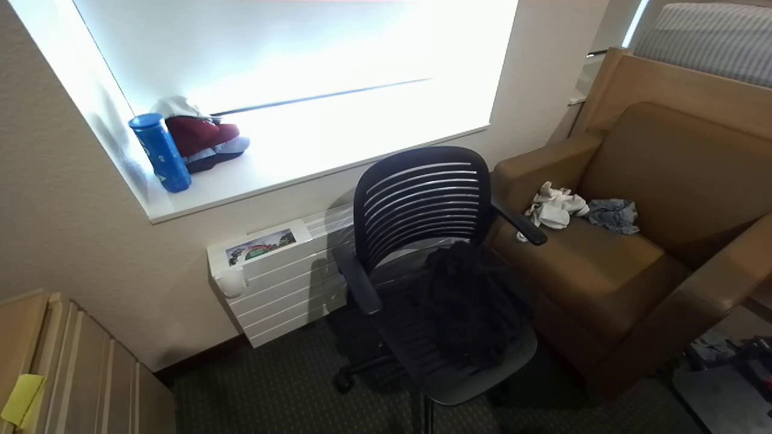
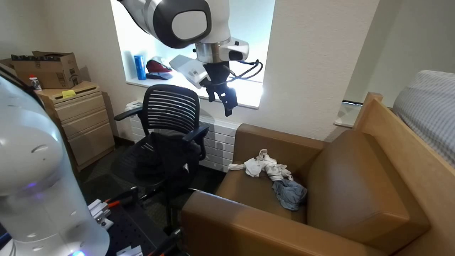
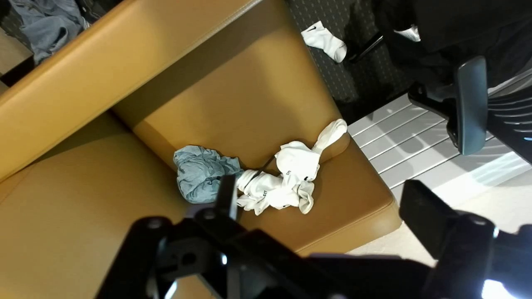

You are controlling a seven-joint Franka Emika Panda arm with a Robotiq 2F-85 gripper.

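In exterior view 2 my gripper hangs high in front of the window, fingers apart and empty. The wrist view shows the gripper open above the brown armchair. On the seat lie crumpled white socks, bunched in a heap with one end stretched towards the seat's edge. A grey-blue cloth lies against them, partly hidden by one finger in this view. From exterior view 1 the same white socks and grey-blue cloth show, but not the gripper.
A black office chair with dark clothing on it stands beside the armchair. One white sock lies on the carpet. The windowsill holds a blue canister and caps. The armchair's armrest rises in front of the seat.
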